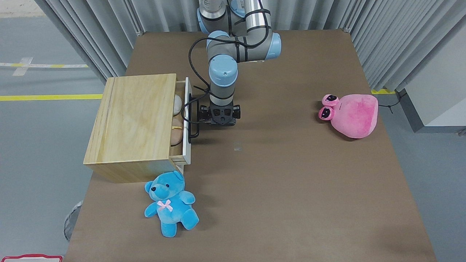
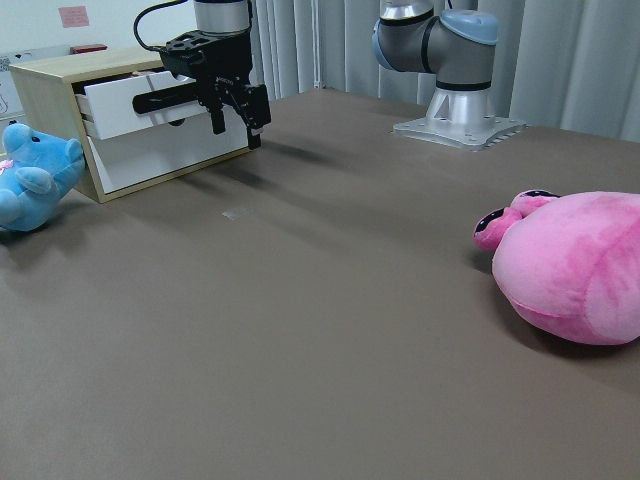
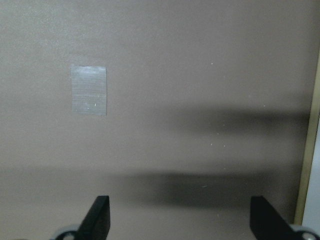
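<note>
A wooden cabinet [image 1: 129,120] stands at the left of the table, its white-fronted top drawer [image 1: 186,150] partly out, with a white and a beige soft object partly visible inside. My gripper [image 2: 233,125] is at the drawer front, against or beside its dark handle [image 2: 163,98]; contact is not clear. In the wrist view its two black fingertips [image 3: 100,217] are apart with bare tabletop between them.
A blue teddy bear [image 1: 170,205] lies in front of the cabinet. A pink plush toy [image 1: 354,115] lies at the right. The middle and front right of the table [image 1: 297,183] are clear.
</note>
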